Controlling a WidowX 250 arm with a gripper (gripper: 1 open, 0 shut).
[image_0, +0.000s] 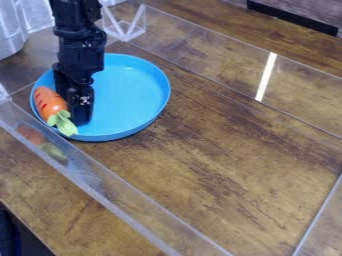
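Note:
A toy carrot (51, 105), orange with pale green leaves, lies in a round blue plate (131, 100) at its left side. My black gripper (72, 100) is down inside the plate, just right of the carrot and close against it. The fingertips are dark and partly overlap one another, so whether they touch the carrot is hard to tell.
Clear plastic walls run along the front left and across the back and right of the wooden table (221, 150). A white object (11, 20) is at the top left. The table right of the plate is bare.

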